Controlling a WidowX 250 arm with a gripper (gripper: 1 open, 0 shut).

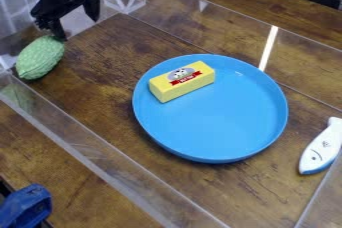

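Observation:
The black gripper [67, 8] is at the top left, above and behind a green oblong object [40, 58], with its fingers spread open and one fingertip right at the object's upper end. The green object lies at the left edge of the wooden surface. A yellow box with a red label [182, 81] lies on a blue round plate [211, 132] at the centre right.
A white fish-shaped object [319, 147] lies at the right. A blue object [22, 208] is at the lower left. Clear low walls run along the edges. The wood between the green object and the plate is clear.

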